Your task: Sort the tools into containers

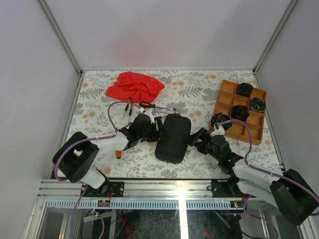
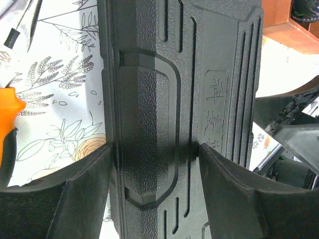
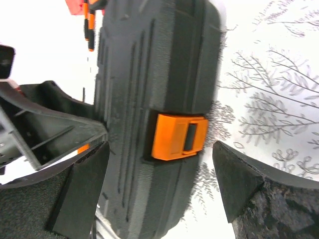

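A closed black case is held up off the floral mat between my two grippers, in the grip of the left one. My left gripper is at its left side; in the left wrist view its fingers are closed on the ribbed case, gripping it across its side. At the case's right side is my right gripper, open with its fingertips on either side of an orange latch, nothing gripped. Orange-handled screwdrivers and a longer tool with a black and orange handle lie behind the left arm. An orange handle end shows in front of that arm.
An orange compartment tray stands at the right, with dark rolled items in several compartments. A red cloth lies at the back left. Clear mat separates cloth and tray.
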